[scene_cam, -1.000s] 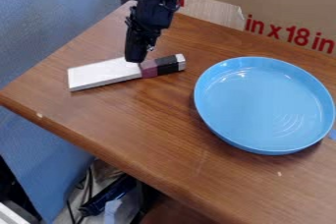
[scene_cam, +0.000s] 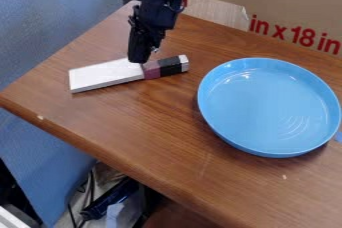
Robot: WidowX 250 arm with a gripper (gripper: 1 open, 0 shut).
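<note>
A long white bar with a pink and black end [scene_cam: 104, 75] lies flat on the wooden table at the upper left. The black gripper [scene_cam: 143, 49] hangs just over it, near its middle, fingertips low at its far edge. Whether the fingers touch the bar or are open or shut is hard to tell. A light blue plate [scene_cam: 267, 106] sits on the right.
The wooden table [scene_cam: 147, 147] is bare in front. A cardboard box [scene_cam: 287, 7] stands behind, and blue padded fabric [scene_cam: 47, 37] borders the table on the left. Loose items lie below the table's front left edge.
</note>
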